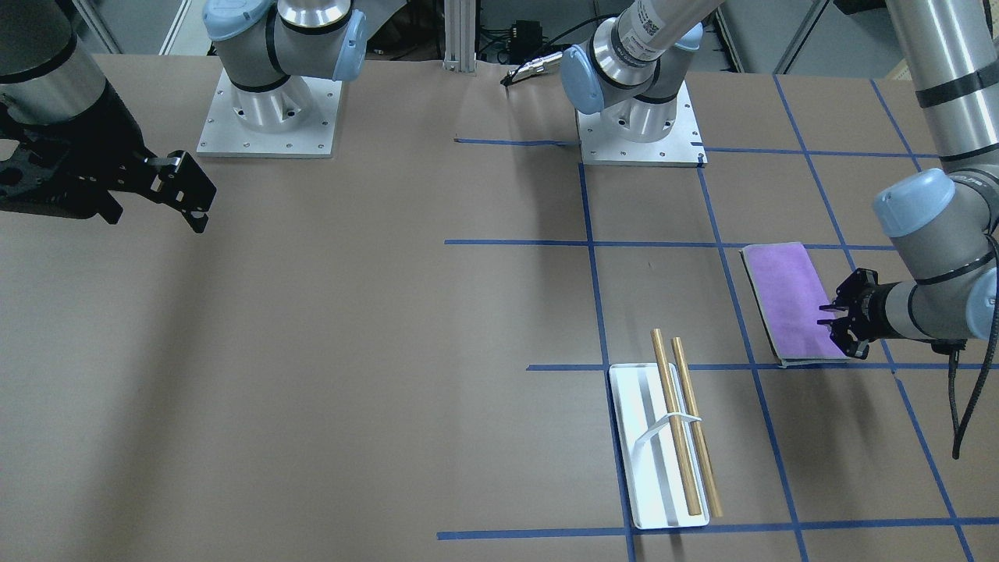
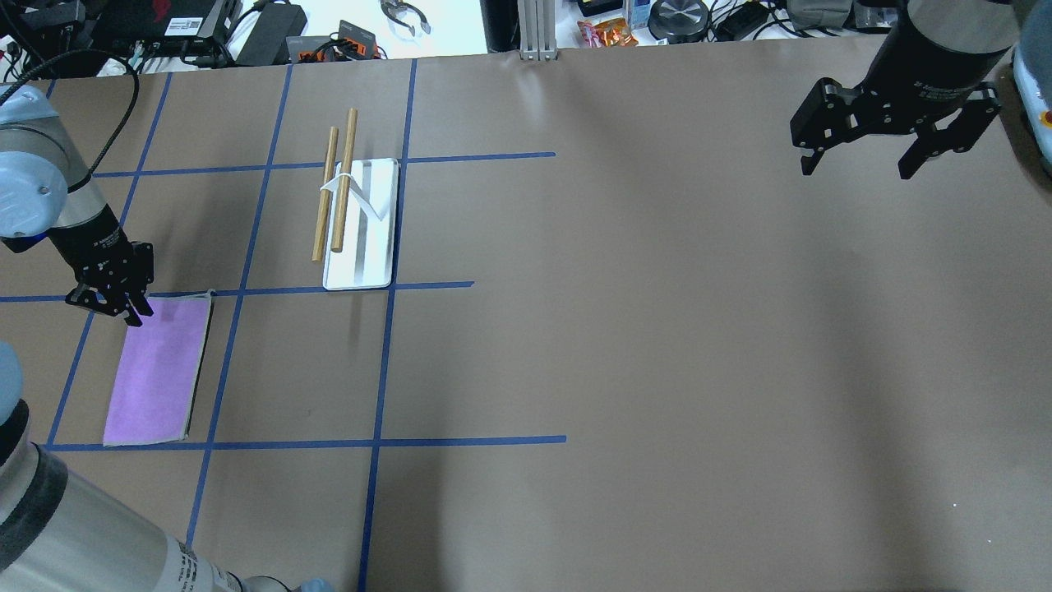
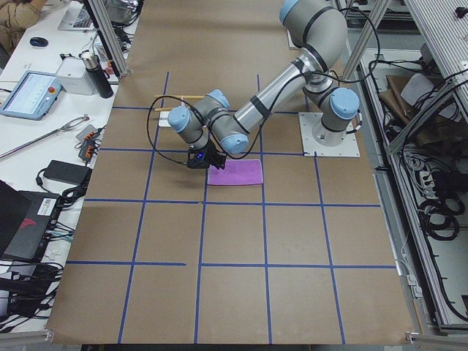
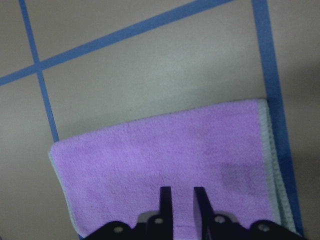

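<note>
A purple cloth (image 1: 787,290) with a grey underside lies flat on the taped table, seen also as a purple square (image 2: 158,375) in the top view and filling the lower part (image 4: 165,145) of the wrist view. My gripper (image 1: 824,314) hovers low over the cloth's edge; in the wrist view its two dark fingertips (image 4: 182,195) stand a short gap apart above the purple surface, with nothing seen between them.
A white tray (image 1: 641,468) with two wooden sticks (image 1: 683,459) and a white piece across them lies nearby. Another black gripper (image 2: 888,118) stands at the opposite side. The middle of the table is clear.
</note>
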